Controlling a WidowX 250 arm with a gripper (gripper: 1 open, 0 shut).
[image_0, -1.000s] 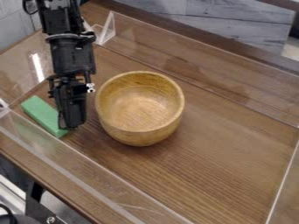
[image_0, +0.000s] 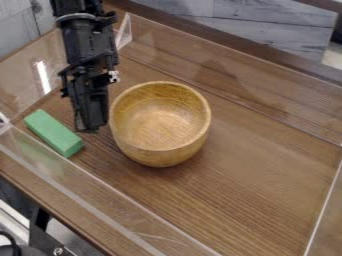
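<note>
My gripper (image_0: 88, 122) hangs just left of a round wooden bowl (image_0: 160, 135), above and behind a green block (image_0: 54, 133) lying on the wooden table. The gripper looks shut, and I see nothing held in it. The block lies apart from the bowl, near the left edge of the table.
The wooden table (image_0: 241, 200) is clear to the right and front of the bowl. A grey wood-patterned panel (image_0: 254, 25) stands at the back. Dark cables or parts sit at the lower left corner.
My gripper has risen and moved slightly back, away from the green block. The block and bowl look unmoved.
</note>
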